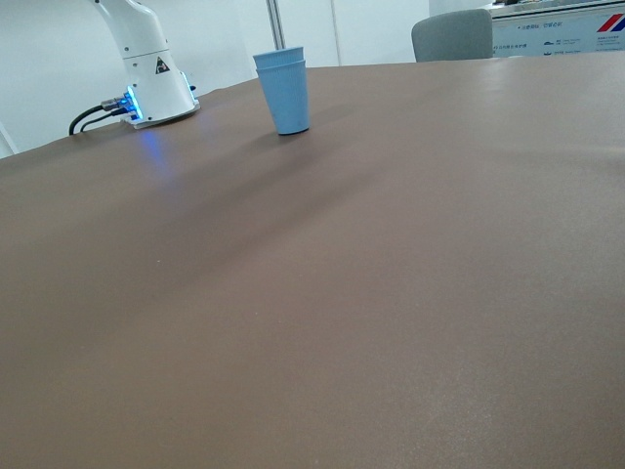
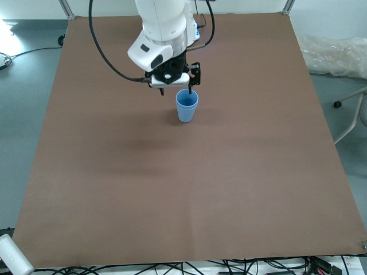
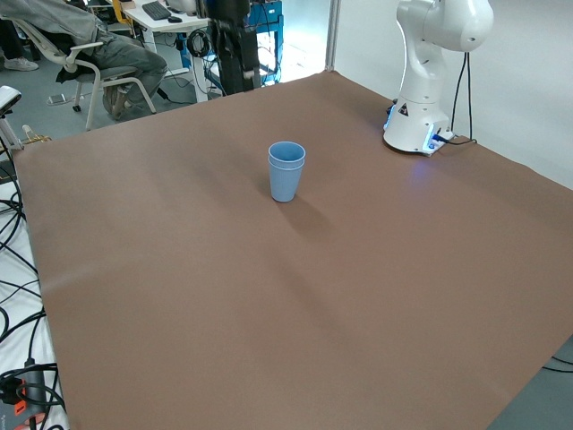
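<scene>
A pair of light blue cups [image 2: 187, 112], one nested in the other, stands upright on the brown table; the same cups [image 1: 285, 98] appear in the top view and the cups [image 3: 285, 179] in the right view. In the left view my gripper [image 2: 176, 90] hangs above and just behind the cups, its dark fingertips pointing down, with nothing visible held between them; how far its fingers are apart is unclear. In the right view the gripper is out of frame or indistinct at the top.
The brown table [image 2: 189, 183] is otherwise clear. The arm's white base [image 3: 414, 130] stands at the table's far edge. Cables run outside the edges, and a chair with a seated person is beyond the table in the right view.
</scene>
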